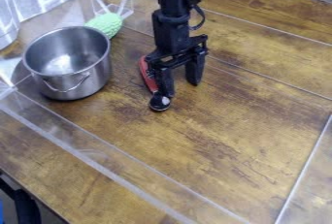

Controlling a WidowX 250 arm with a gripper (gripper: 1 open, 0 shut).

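The black gripper (173, 77) is low at the middle of the wooden table (220, 160), over a red-handled utensil (148, 76) with a rounded end. Part of the utensil is hidden behind the dark fingers. Whether the fingers are shut on it is unclear.
A steel pot (66, 63) stands at the left. Behind it lies a pale green and white brush-like object (104, 24). The right side and front of the table are clear.
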